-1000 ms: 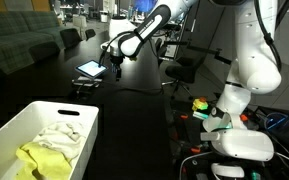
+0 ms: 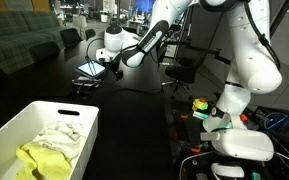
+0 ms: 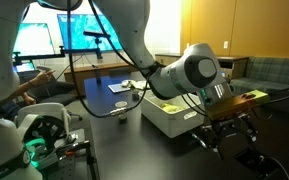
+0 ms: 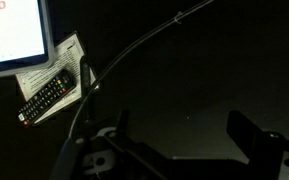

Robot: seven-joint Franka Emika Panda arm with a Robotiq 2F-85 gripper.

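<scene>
My gripper stands open over the dark table, its fingers wide apart with only bare table showing between them. From the first exterior view, the gripper (image 2: 111,70) hangs at the far part of the table, by the pale tablet screen (image 2: 90,69). In the second exterior view the gripper (image 3: 236,143) points down at the table. A tablet (image 4: 14,35), a black remote control (image 4: 46,97) and a printed sheet (image 4: 70,48) lie to the left in the wrist view.
A white box (image 2: 81,159) holds a yellow cloth (image 2: 44,163) and a white cloth (image 2: 61,139). A thin cable (image 4: 134,45) crosses the table in the wrist view. The table's middle is clear.
In the first exterior view, my gripper has turned and moved lower since a second ago. It has shifted only slightly in the last second. The box and cloths have stayed put.
</scene>
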